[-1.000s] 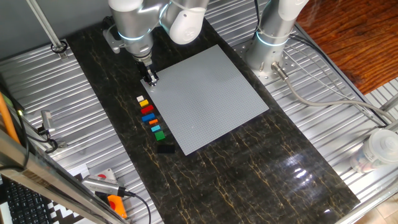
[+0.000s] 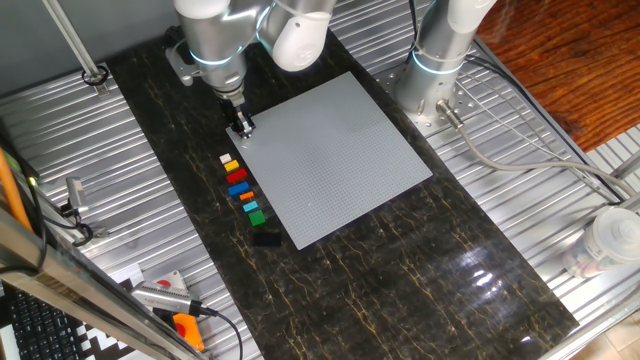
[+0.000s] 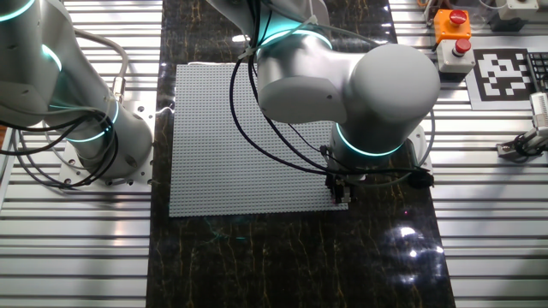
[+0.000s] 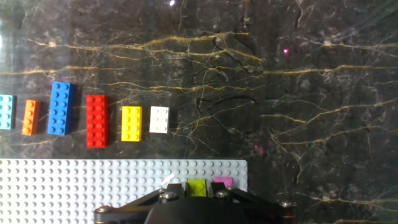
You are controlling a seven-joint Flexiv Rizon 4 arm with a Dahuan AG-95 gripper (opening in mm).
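Observation:
In the wrist view a lime-yellow brick sits between the two fingertips of my gripper. The fingers flank it closely, but whether both press on it cannot be made out. Just right of it, partly behind the right finger, is a pink brick. Both appear at the corner of the grey studded baseplate, where exterior view 1 shows my gripper low over the plate. Beside the plate lie a white brick, a yellow brick, a red brick, a blue brick and an orange brick.
Further along the same row are a light blue brick, a green brick and a black brick. Most of the plate is bare. My own arm's base stands beyond the plate, and the dark tabletop toward the front is clear.

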